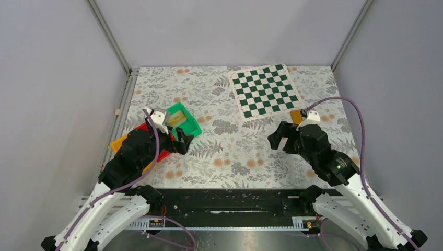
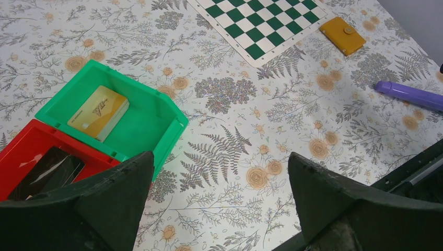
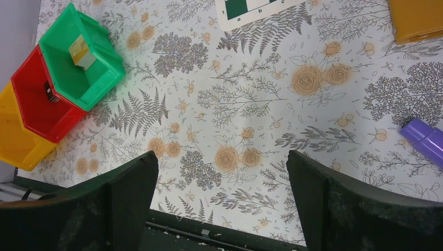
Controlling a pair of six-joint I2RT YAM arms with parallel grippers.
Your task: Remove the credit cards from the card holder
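The card holder (image 2: 342, 35), yellow-orange with a snap button, lies closed on the table just in front of the chessboard's near right corner. Only part of the holder (image 3: 418, 20) enters the right wrist view, at the top right, and in the top view the right arm partly covers the holder (image 1: 296, 116). No cards show outside it. My right gripper (image 1: 274, 142) stands open above the table, to the near left of the holder, nothing between its fingers. Over by the bins, my left gripper (image 1: 186, 141) is also open and empty.
At the left stand a green bin (image 2: 141, 110) holding a yellow box (image 2: 99, 113), a red bin (image 2: 57, 135) with a dark object, and a yellow bin (image 3: 21, 138). A chessboard (image 1: 265, 91) lies at the back. A purple tube (image 2: 410, 95) rests at the right. Mid-table is clear.
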